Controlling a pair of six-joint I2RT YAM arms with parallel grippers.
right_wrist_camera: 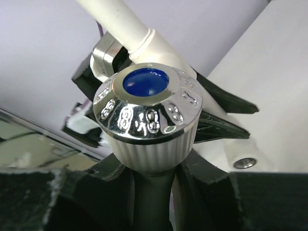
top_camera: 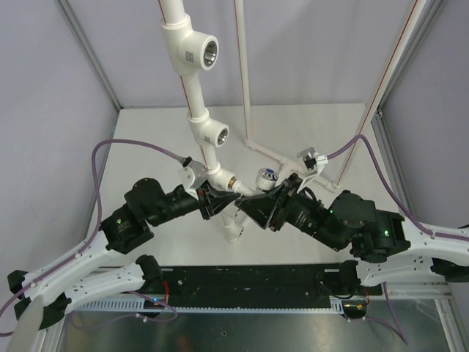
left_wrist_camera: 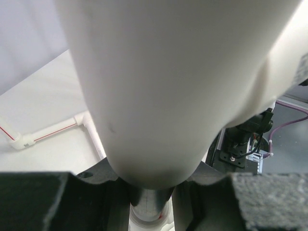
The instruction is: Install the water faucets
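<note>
A white vertical pipe stand with threaded tee outlets (top_camera: 213, 133) rises in the middle of the top view. My left gripper (top_camera: 218, 196) is shut on its lower section, whose white body fills the left wrist view. A faucet with a chrome, blue-centred cap (top_camera: 267, 177) is held by my right gripper (top_camera: 267, 205), just right of the lower fitting with a brass end. In the right wrist view the cap (right_wrist_camera: 147, 103) stands above the shut fingers, which grip the body below it.
Thin white pipes (top_camera: 282, 158) run along the back and right of the white board (top_camera: 139, 161). The board's left part is clear. The dark front beam (top_camera: 227, 286) lies below it.
</note>
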